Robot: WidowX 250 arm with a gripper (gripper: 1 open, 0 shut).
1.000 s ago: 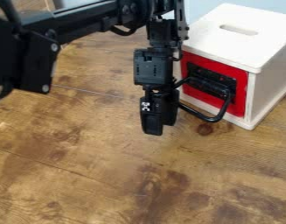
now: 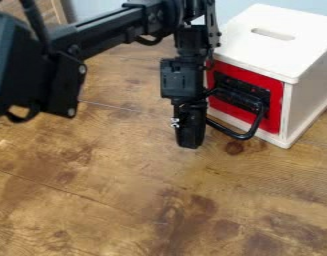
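A black gripper [image 2: 187, 130] points down from the arm at the centre, just left of a white box [image 2: 279, 50] with a red front panel [image 2: 266, 80] and a dark grille-like inset. The gripper looks shut, with nothing visible between its fingers. A black bar or cable loops from beside the gripper across the box's front; where it attaches is unclear.
The wooden floor [image 2: 126, 200] is clear in the foreground and to the left. A pale wall stands behind the box at the top right.
The gripper has moved slightly right and up, toward the box, and turned a little. The arm's left section has shifted. The box looks unmoved.
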